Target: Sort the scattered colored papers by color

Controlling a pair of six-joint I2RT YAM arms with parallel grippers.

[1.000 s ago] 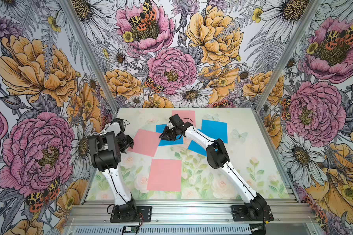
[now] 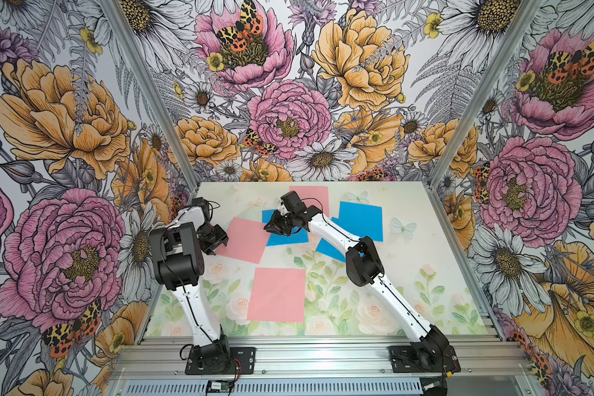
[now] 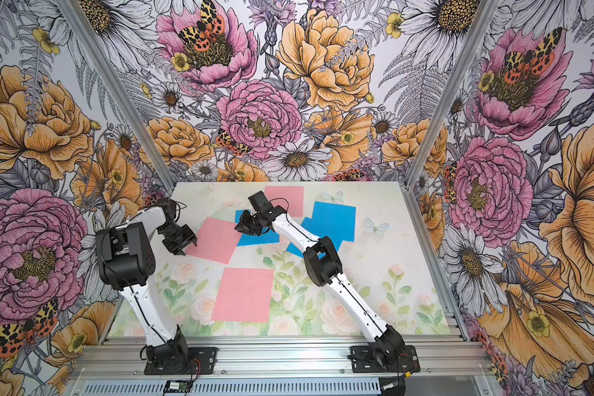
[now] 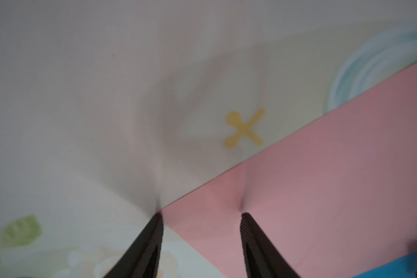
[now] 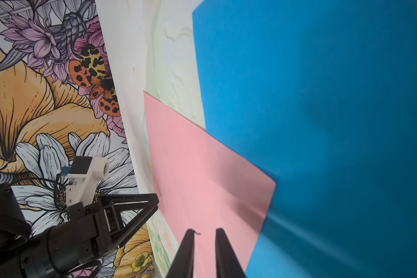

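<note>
Three pink sheets lie on the table: the left one (image 2: 244, 239), a front one (image 2: 276, 295) and a back one (image 2: 309, 196). My left gripper is partly open above a corner of the left pink sheet, with nothing visibly held. A blue sheet (image 2: 293, 236) adjoins that pink sheet. Over it hangs my right gripper, its fingers slightly apart and no paper seen clasped. In the right wrist view the pink sheet's corner (image 5: 208, 176) overlaps the blue sheet (image 5: 319, 139). Further right are another blue sheet (image 2: 363, 221) and one partly hidden blue sheet (image 2: 330, 249).
My right forearm crosses above the right-hand blue sheets and hides part of them. The two grippers are close together over the table's left half. Bare flowered tabletop (image 2: 435, 250) is free on the right. Metal rails edge the table.
My right gripper has shifted slightly left over the blue sheet. The left gripper has edged a little right over the pink sheet. No sheet has visibly moved.
</note>
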